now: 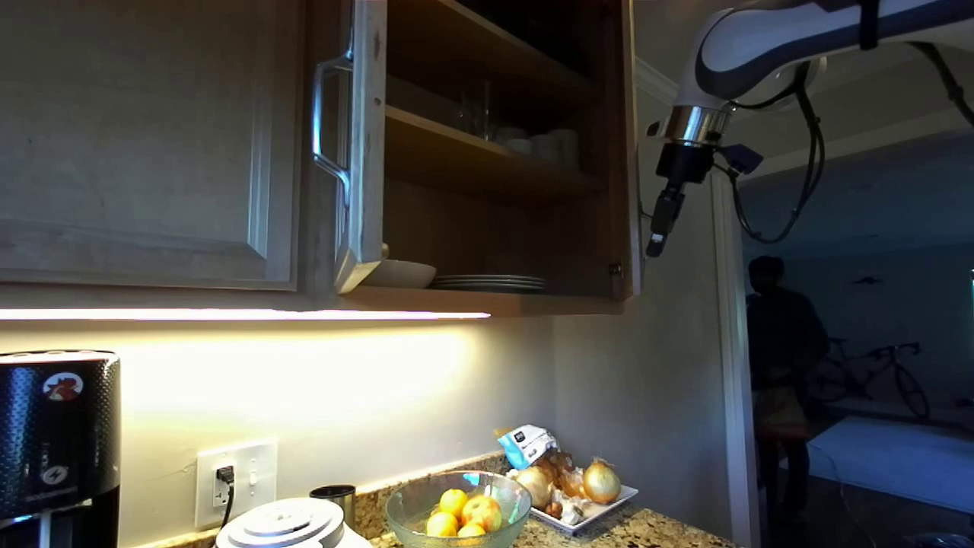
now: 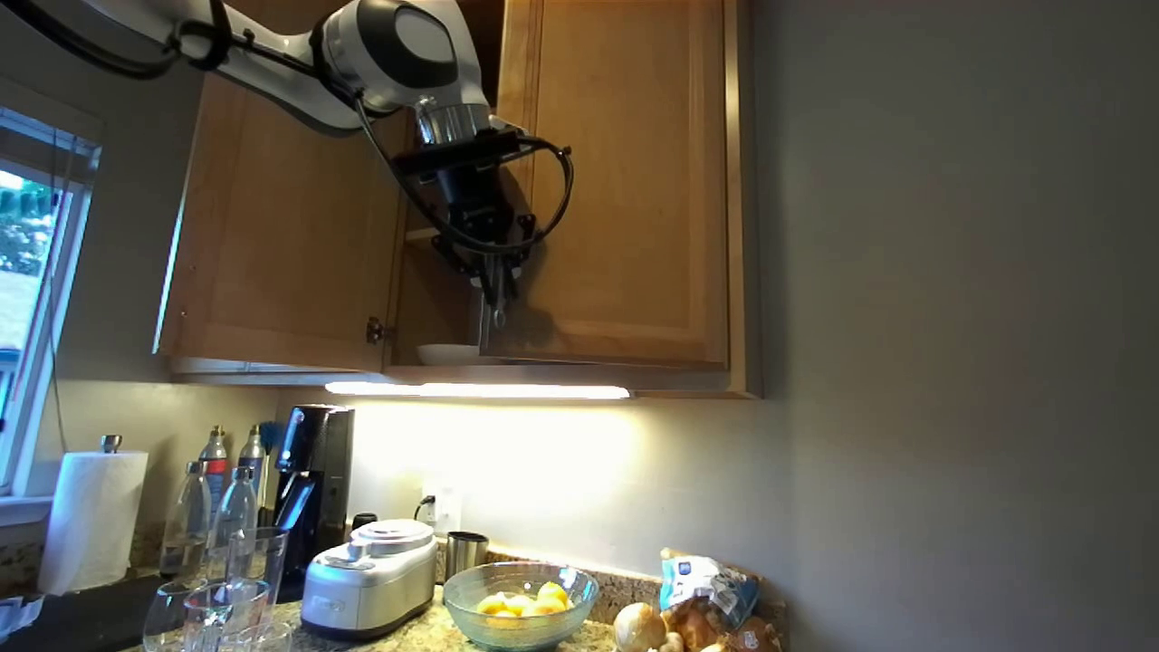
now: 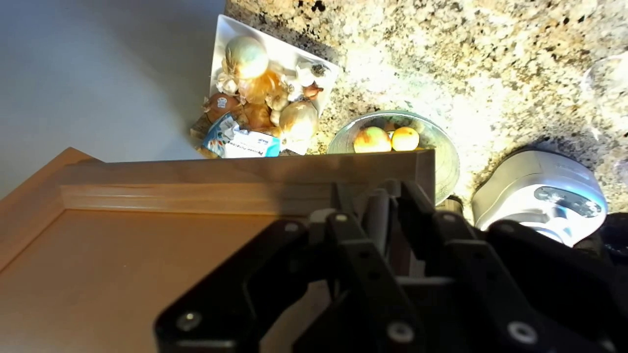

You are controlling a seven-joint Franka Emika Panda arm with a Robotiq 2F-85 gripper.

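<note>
My gripper points down at the free edge of the right cabinet door (image 2: 627,185), which stands ajar in exterior view 2. In the wrist view, a pale metal bar (image 3: 377,222), seemingly that door's handle, shows between the black fingers. The fingers stand part open around it; whether either finger touches it cannot be made out. Exterior view 1 shows the gripper (image 1: 657,245) from the side, beyond the cabinet's right side. The left cabinet door (image 1: 367,137), with its own silver handle (image 1: 319,119), is swung wide.
Inside the cabinet are a bowl (image 1: 399,273) and stacked plates (image 1: 488,282). Below, on the counter, stand a glass fruit bowl (image 3: 453,164), an onion tray (image 3: 221,44) and a white appliance (image 3: 533,176). Drinking glasses (image 2: 225,608) stand at the left.
</note>
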